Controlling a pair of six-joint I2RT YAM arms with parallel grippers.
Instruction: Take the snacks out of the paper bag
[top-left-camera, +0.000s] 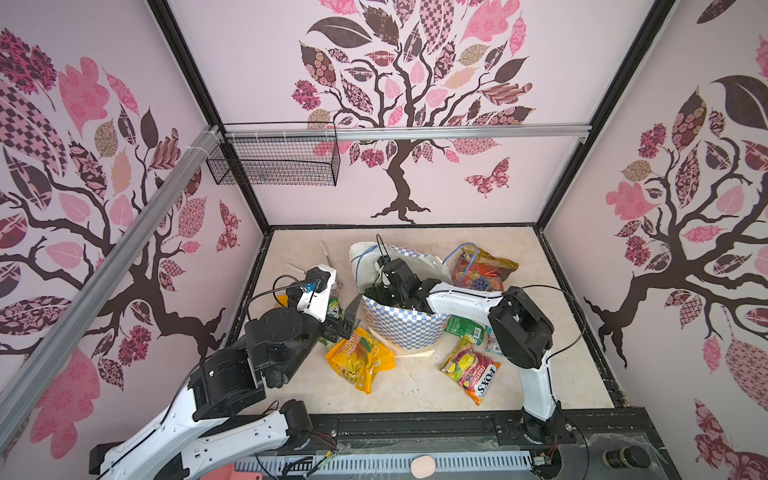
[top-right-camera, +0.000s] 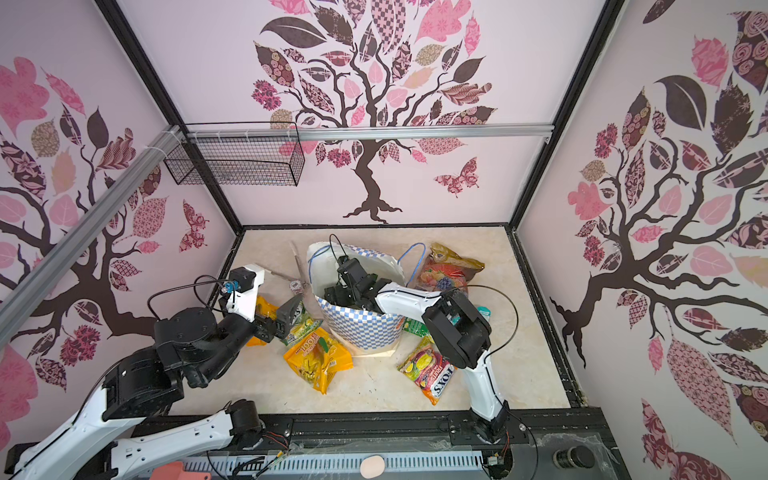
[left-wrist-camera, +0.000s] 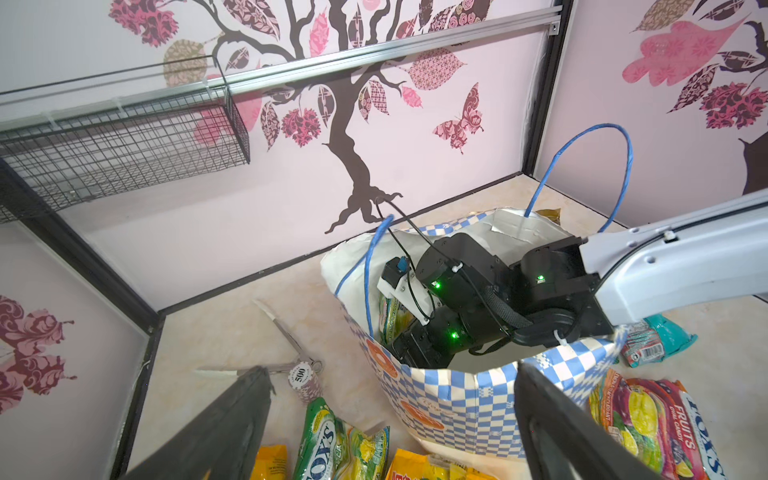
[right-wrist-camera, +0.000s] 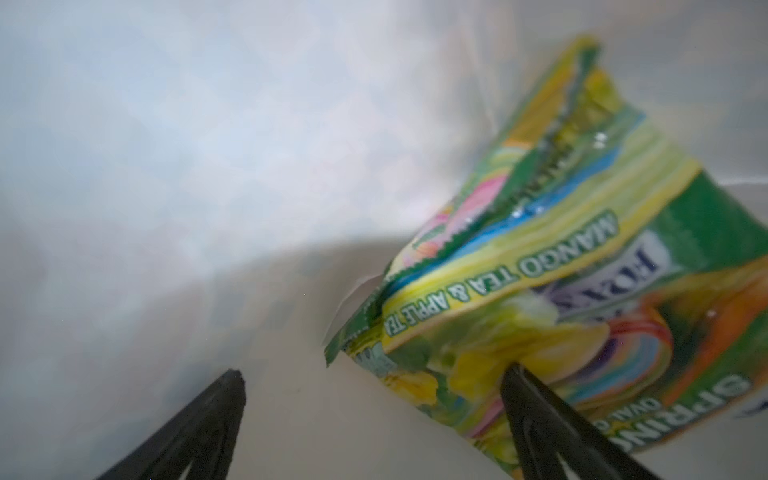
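The checkered paper bag (top-left-camera: 404, 328) stands upright mid-table. My right gripper is down inside it, open, beside a green Fox's snack pack (right-wrist-camera: 560, 312) that lies by its right finger. My left gripper hangs open outside, at the bag's left, with nothing between its fingers. Snack packs lie around the bag: orange packs (top-left-camera: 358, 360), a Fox's fruit pack (top-left-camera: 469, 368), a green pack (top-left-camera: 464, 329) and a large red-brown pack (top-right-camera: 444, 272).
A wire basket (top-left-camera: 273, 160) hangs on the back-left rail. Thin metal tools (left-wrist-camera: 272, 368) lie left of the bag. The table's front right (top-right-camera: 528, 376) is fairly clear.
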